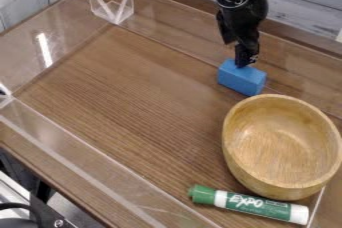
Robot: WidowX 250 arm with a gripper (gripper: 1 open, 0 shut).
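My black gripper [238,45] hangs from the top of the view, its fingers just above the back end of a blue block [242,80]. The gripper is open. Whether its lower finger touches the block is hard to tell. The block lies on the wooden table [114,112], turned slightly at an angle.
A large tan bowl [277,142] sits at the right front, with a green and white Expo marker [251,205] before it. A clear plastic holder [114,5] stands at the back left. A dark object [24,214] sits at the lower left corner. The middle and left are otherwise clear.
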